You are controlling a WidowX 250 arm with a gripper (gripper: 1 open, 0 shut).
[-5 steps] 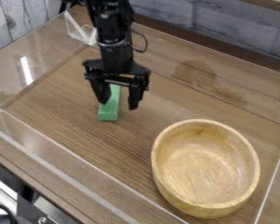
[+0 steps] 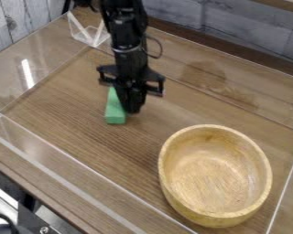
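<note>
A small green block (image 2: 114, 111) lies on the wooden table (image 2: 76, 155), left of centre. My black gripper (image 2: 125, 99) is lowered from above right at the block's upper right, its lower part against or just over the block. The view is soft, so I cannot tell whether the fingers are closed on it.
A large beige bowl (image 2: 215, 174) occupies the lower right. The table is clear to the left and at the upper right. Dark cables show at the bottom left corner, and something clear plastic sits at the top left.
My gripper looks narrower and has shifted slightly at the block. The green block appears in nearly the same place.
</note>
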